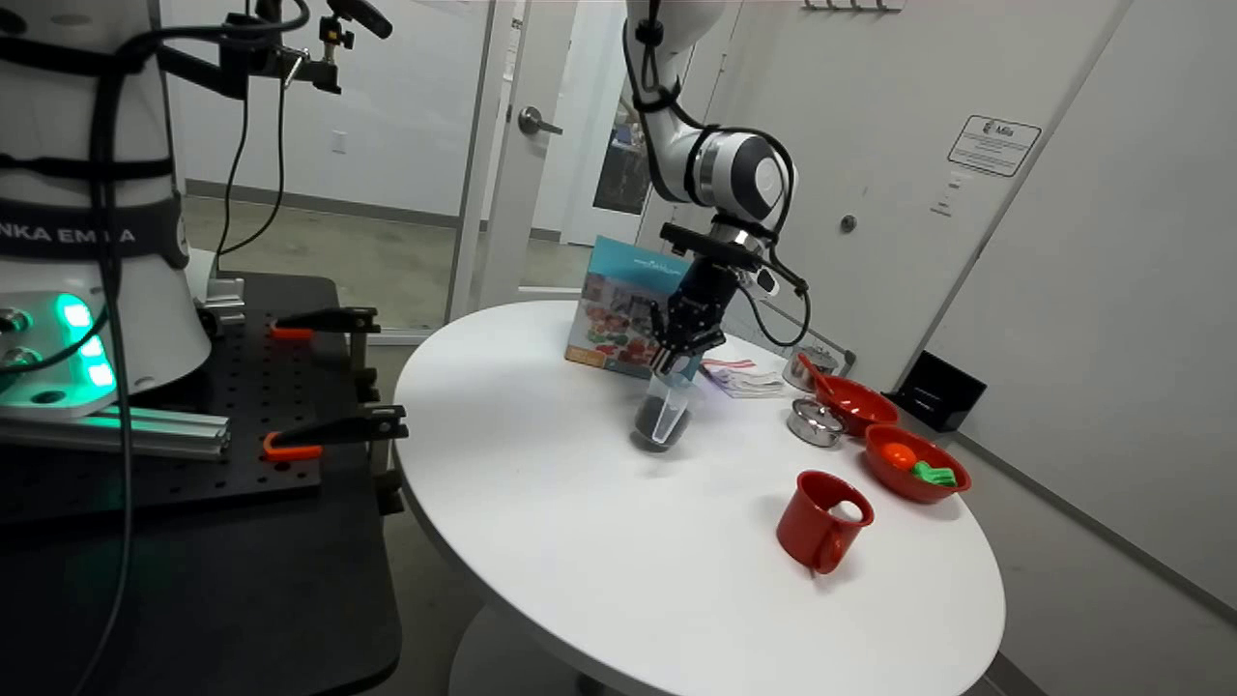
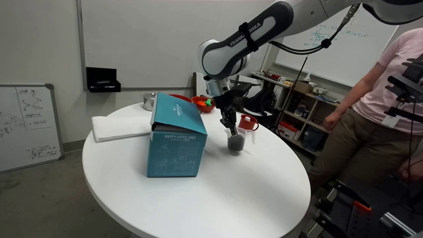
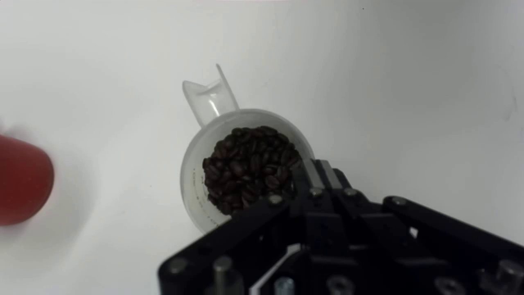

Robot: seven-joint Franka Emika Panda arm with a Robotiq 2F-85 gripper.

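A clear plastic measuring cup (image 3: 200, 142) with a spout-like handle holds dark coffee beans (image 3: 250, 169). My gripper is shut at the cup's rim, on the side away from the handle; the rim runs into the seam between the fingertips. In the second exterior view the gripper (image 2: 234, 133) reaches down to the cup (image 2: 236, 143) from above. Whether the cup's base touches the table cannot be made out. A red mug (image 1: 820, 522) with something white inside stands apart from the cup, and its side shows at the wrist view's left edge.
A teal box (image 2: 176, 152) stands close to the arm, beside a folded white cloth (image 2: 123, 127). Two red bowls (image 1: 864, 406), one with toy food, and a metal pot (image 1: 815, 422) sit along the far edge. The front of the white table (image 1: 649, 580) is clear.
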